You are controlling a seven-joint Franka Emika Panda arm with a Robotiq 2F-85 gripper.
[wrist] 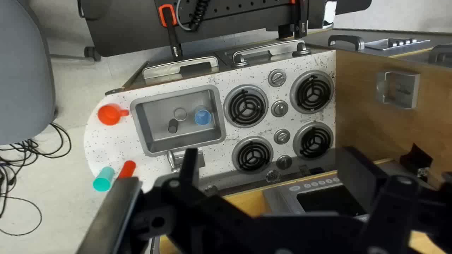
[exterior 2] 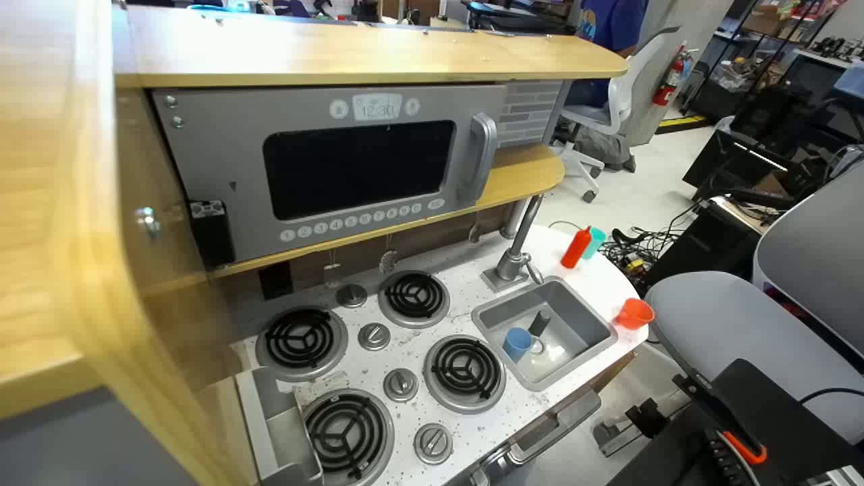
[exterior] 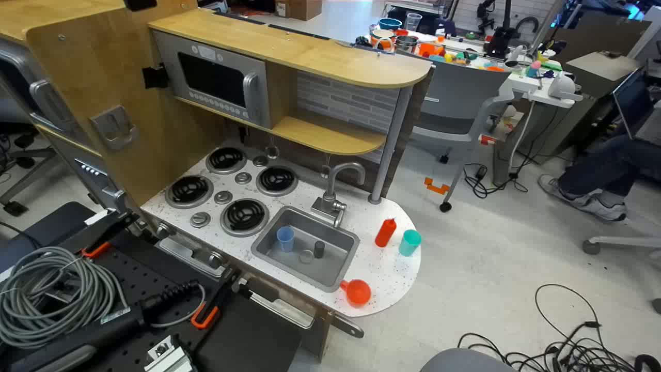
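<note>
In the wrist view my gripper is open, its two dark fingers wide apart and nothing between them. It hangs high over the toy kitchen counter, and neither exterior view shows it. A blue cup (exterior: 285, 238) stands inside the grey sink (exterior: 316, 282), beside a small dark cylinder (exterior: 319, 249). To the right of the sink are a red bottle (exterior: 385, 232), standing upright, and a teal cup (exterior: 410, 242). An orange-red cup (exterior: 357, 292) with a handle sits near the counter's front edge, close to the sink rim.
A faucet (exterior: 342, 176) rises behind the sink. Several black-coil burners (exterior 2: 467, 368) and knobs fill the counter's other side. The microwave (exterior 2: 324, 162) and wooden shelf (exterior 2: 526, 170) overhang the back. A grey holder is fixed to the side wall, above the counter.
</note>
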